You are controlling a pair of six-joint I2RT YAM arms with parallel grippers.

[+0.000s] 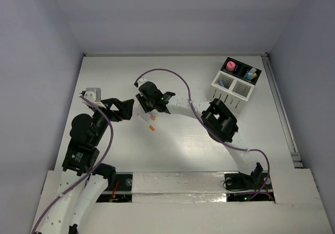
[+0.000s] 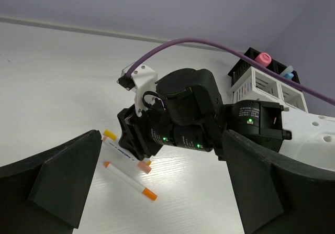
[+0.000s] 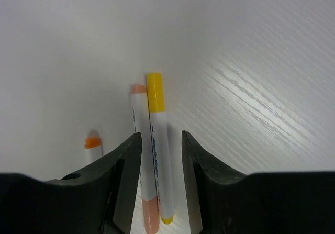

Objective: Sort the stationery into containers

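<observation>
Three markers lie on the white table: an orange-capped one (image 2: 131, 181), and a pink-capped (image 3: 144, 166) and a yellow-capped one (image 3: 162, 166) side by side. My right gripper is just over that pair, pointing down, fingers apart, nothing visibly held; the pair runs between its fingertips in the right wrist view. My left gripper (image 1: 120, 109) hangs to the left of the markers, fingers apart and empty in the left wrist view.
At the back right stand a black organiser (image 1: 239, 65) holding pink and blue items and, before it, a white slotted container (image 1: 228, 100). The table around the markers is clear.
</observation>
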